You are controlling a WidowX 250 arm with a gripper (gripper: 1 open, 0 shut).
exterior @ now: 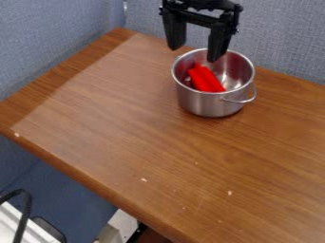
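A steel pot (193, 102) with a wire handle on its right stands at the back right of the wooden table. Inside it lies a red oblong object (206, 79). My black gripper (196, 46) hangs above the pot's back rim at the top of the view, open, with its two fingers spread and nothing between them.
The table (127, 142) is bare to the left of the pot and in front of it. Grey-blue padded walls (51, 33) stand beyond the left and back edges. A white object with a black cable (13, 218) sits below the table at the bottom left.
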